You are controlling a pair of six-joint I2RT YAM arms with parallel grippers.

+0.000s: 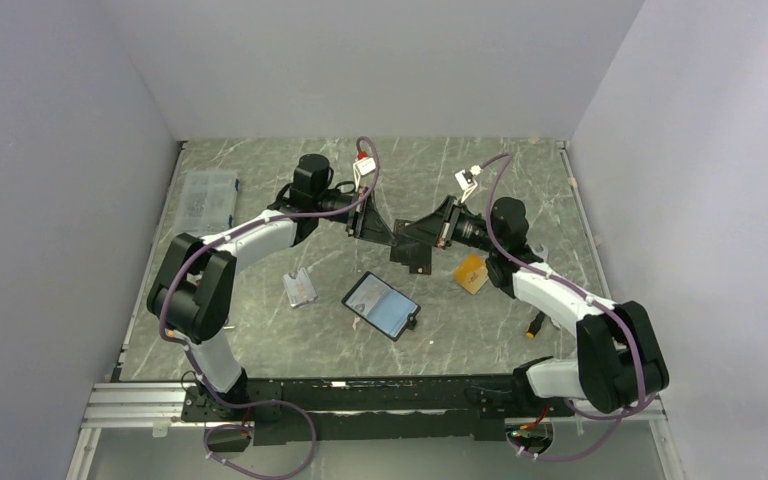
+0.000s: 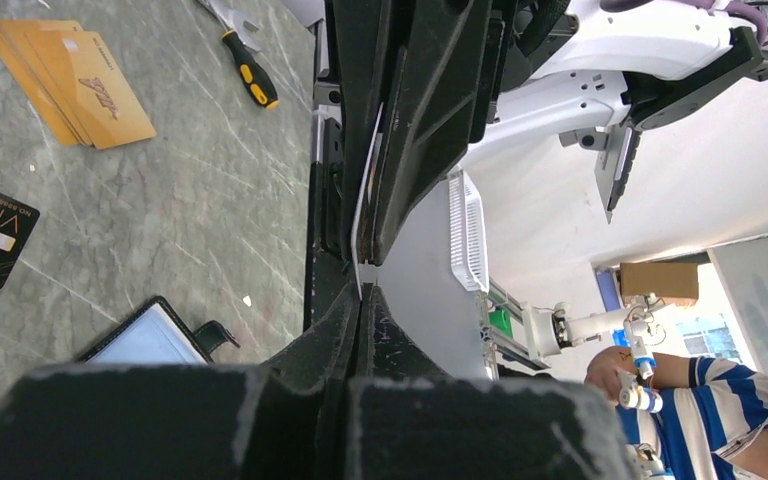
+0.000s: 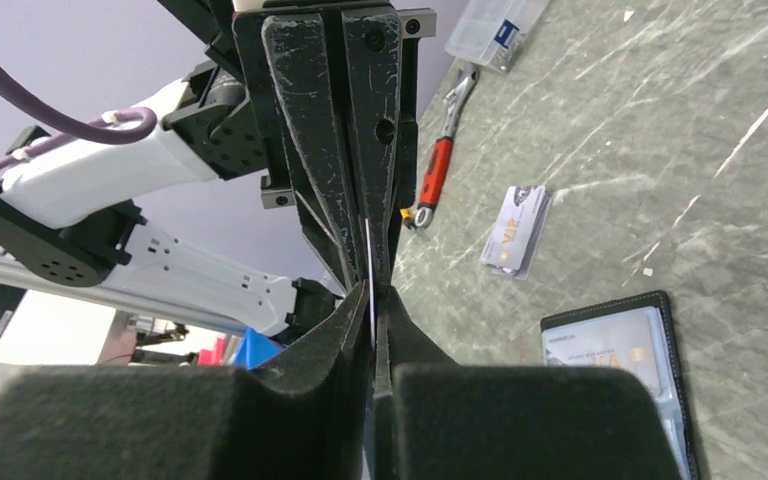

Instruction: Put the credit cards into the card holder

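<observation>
My left gripper (image 1: 385, 236) and right gripper (image 1: 412, 234) meet above the table's middle. A thin light card (image 2: 357, 235) stands on edge at the meeting fingertips; in both wrist views it lies along the fingers, and which gripper grips it is hard to tell. The left fingers look closed; the right ones are nearly together. Below lies the open black card holder (image 1: 380, 305), with cards in clear sleeves. Silver VIP cards (image 3: 513, 228) lie left of it, gold cards (image 2: 90, 90) to the right, black cards (image 1: 419, 258) behind it.
A clear plastic box (image 1: 205, 200) lies at the back left. A red-handled wrench (image 3: 436, 170) is on the left side, a yellow-black screwdriver (image 2: 253, 75) on the right. The table's front middle is clear around the holder.
</observation>
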